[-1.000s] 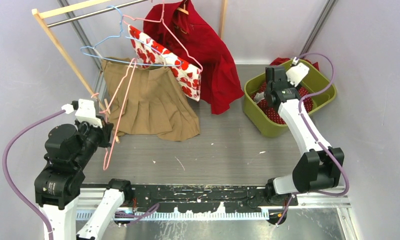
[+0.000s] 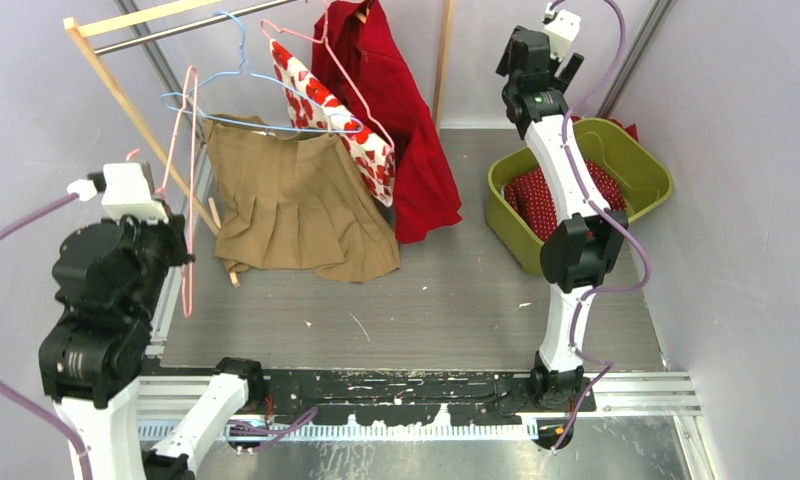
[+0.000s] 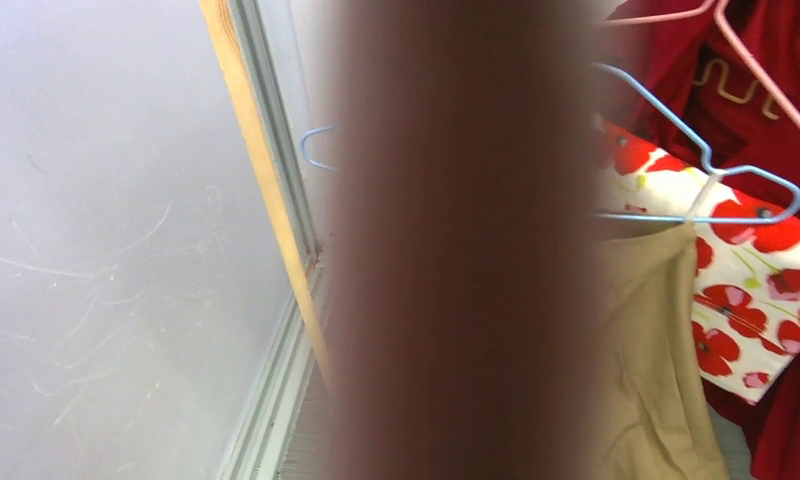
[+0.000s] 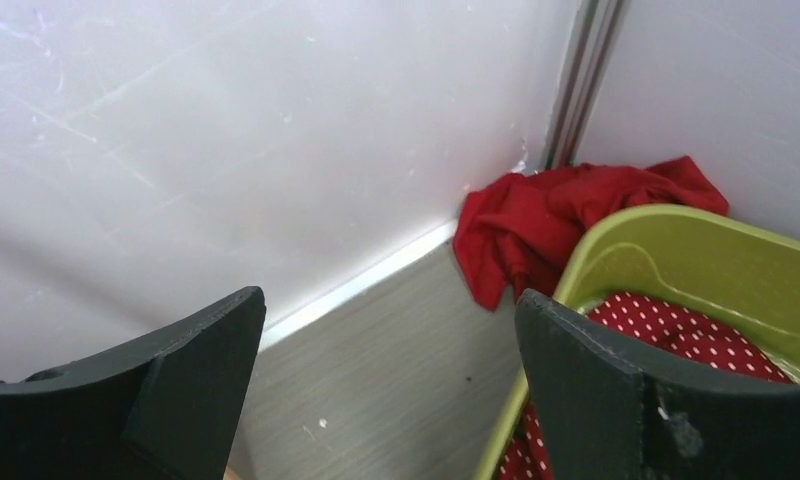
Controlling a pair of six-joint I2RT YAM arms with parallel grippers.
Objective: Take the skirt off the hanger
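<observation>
A khaki pleated skirt (image 2: 296,210) hangs from a blue hanger (image 2: 226,115) on the rack; its waistband (image 3: 646,240) hangs by thin loops over that hanger. My left gripper (image 2: 176,240) is at the left of the rack, shut, with an empty pink hanger at it; a blurred shape fills much of its wrist view, so its fingertips are hidden there. My right gripper stands open and empty, raised at the back right above the green basket (image 2: 506,220), which holds red dotted cloth (image 4: 666,330).
A floral garment (image 2: 366,160) and red garment (image 2: 416,190) hang right of the skirt, the floral one on a pink hanger, the red one on a tan hanger. Red cloth (image 4: 576,210) lies behind the basket. The front floor is clear.
My right gripper has risen out of the basket toward the back. My left gripper and the pink hanger have moved left. The floral and red garments have swung slightly.
</observation>
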